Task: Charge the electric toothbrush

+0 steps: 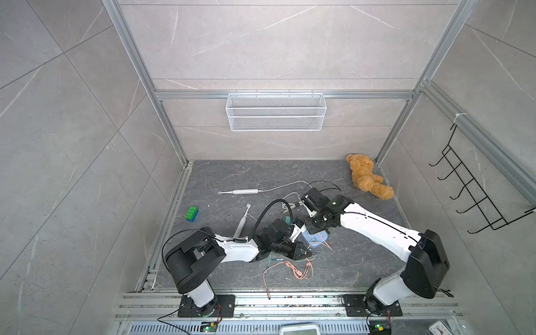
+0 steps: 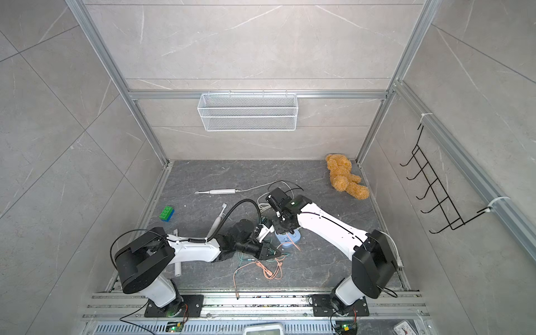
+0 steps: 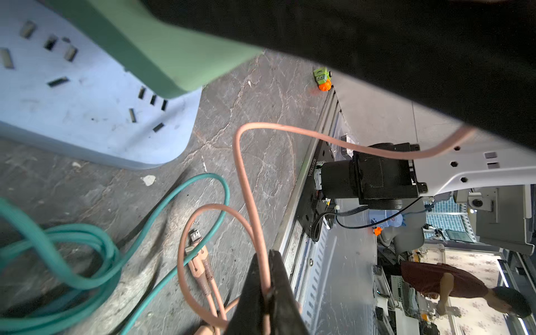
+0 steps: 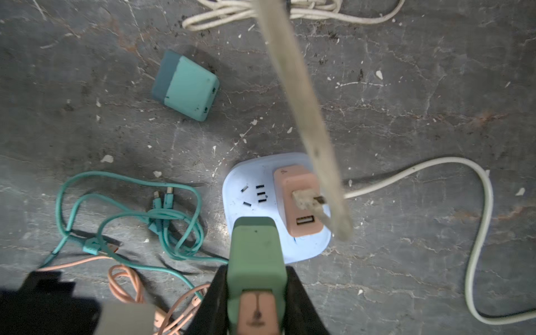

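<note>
In the right wrist view, my right gripper is shut on a green charger block (image 4: 256,245); a pink USB plug (image 4: 258,312) shows against its near side. The block hangs over the edge of the pale blue power strip (image 4: 304,254), where a pink charger (image 4: 290,181) sits with a white plug (image 4: 307,198) at its face. My left gripper is shut on a thin pink cable (image 3: 248,189), which loops up past its fingers. A toothbrush (image 1: 243,191) with a white cord lies behind the arms; another white toothbrush (image 1: 241,221) lies beside the left arm.
A teal charger block (image 4: 189,86) lies loose behind the strip. Coiled teal cable (image 4: 178,234) and pink cable (image 1: 298,272) lie beside and in front of it. A teddy bear (image 1: 368,176) and green brick (image 1: 191,212) sit at the sides. Both arms crowd the centre.
</note>
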